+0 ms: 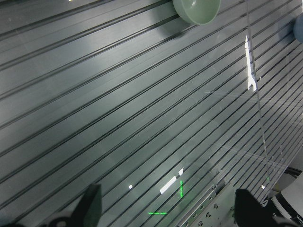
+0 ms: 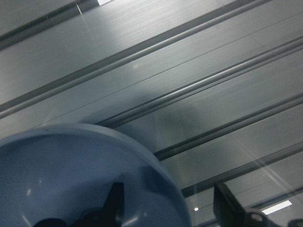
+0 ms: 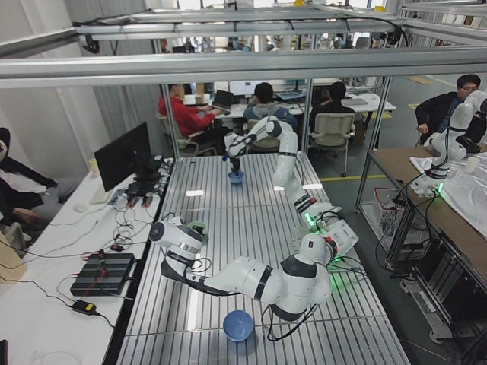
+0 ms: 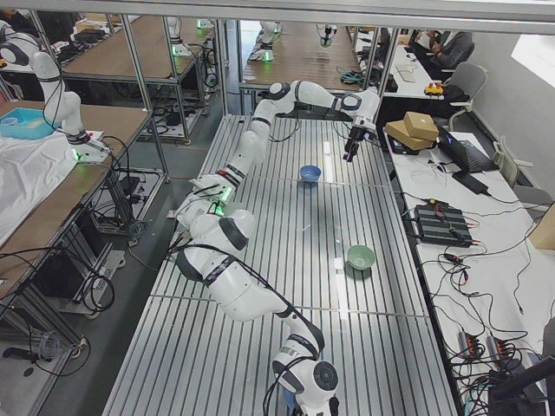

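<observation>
A blue bowl (image 3: 236,178) (image 4: 310,173) stands at the far end. My right gripper is open just over its rim (image 2: 142,151), one finger over the inside, the other outside. A green bowl (image 4: 361,256) (image 1: 196,9) sits mid-table, partly hidden by my near arm in the camera left view. A second blue bowl (image 3: 238,325) is at the near end, mostly covered by that arm in the camera right view. My left gripper is open above bare table, with the green bowl at the top of its wrist view.
The slatted metal table (image 4: 225,355) is mostly clear around the bowls. A white side desk (image 3: 38,334) with a monitor, cables and black boxes runs alongside. Metal frame bars cross overhead. People sit beyond the table.
</observation>
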